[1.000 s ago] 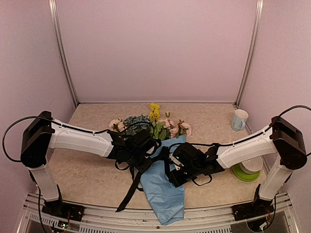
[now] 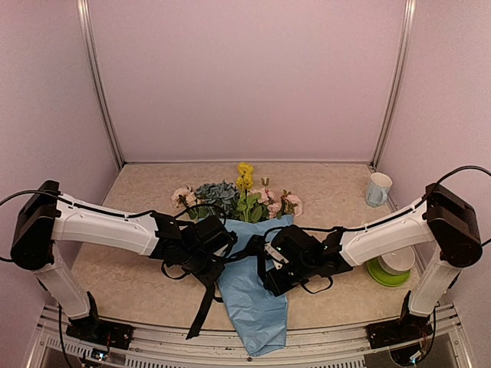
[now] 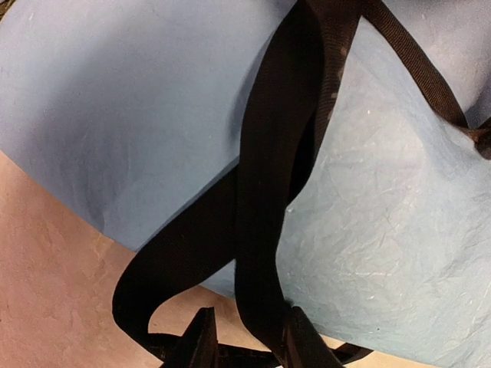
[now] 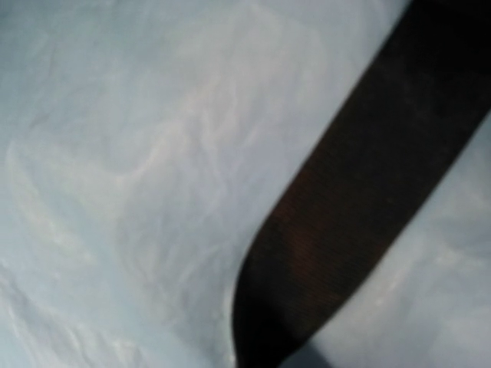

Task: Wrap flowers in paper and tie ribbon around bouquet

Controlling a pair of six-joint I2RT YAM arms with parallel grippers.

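Observation:
The bouquet's blue wrapping (image 2: 257, 299) lies flat on the table, with pink, yellow and blue-grey flowers (image 2: 245, 180) at its far end. A black ribbon (image 3: 265, 184) crosses the wrapping and loops near its left edge. My left gripper is partly open at that edge, a strand of ribbon running between and behind its separated fingers. At the wrapping's right side, my right gripper (image 2: 274, 288) is shut. The ribbon (image 4: 345, 199) narrows as it runs down to it at the bottom of the right wrist view, where the fingertips are hidden.
A light mug (image 2: 378, 189) stands at the back right. A white bowl (image 2: 397, 261) on a green plate (image 2: 386, 278) sits at the right, behind my right arm. A ribbon tail (image 2: 201, 316) hangs towards the front edge. The left table area is bare.
My left gripper has moved left and slightly towards the front, away from the wrapping's middle. The right arm stays practically still, and the wrapping's front end has shifted slightly left.

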